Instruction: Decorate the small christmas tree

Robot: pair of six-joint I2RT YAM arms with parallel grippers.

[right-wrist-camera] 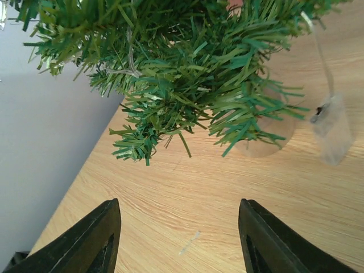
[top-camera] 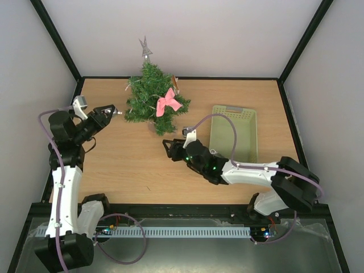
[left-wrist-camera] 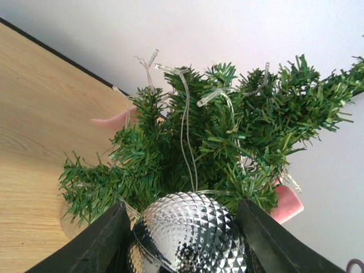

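Observation:
The small Christmas tree (top-camera: 148, 94) stands at the back middle, with a silver star on top, a pink bow (top-camera: 169, 102) and clear light strands. My left gripper (top-camera: 111, 112) is at the tree's left, a silver textured bauble (left-wrist-camera: 187, 227) between its fingers; whether they grip it is unclear, though the fingers stand apart around it. My right gripper (top-camera: 172, 147) is low in front of the tree, open and empty; in the right wrist view branches and a small battery pack (right-wrist-camera: 331, 128) on a wire are above and beyond its fingers.
A green plastic basket (top-camera: 247, 133) sits at the back right of the wooden table. The front middle of the table is clear. Walls border the back and both sides.

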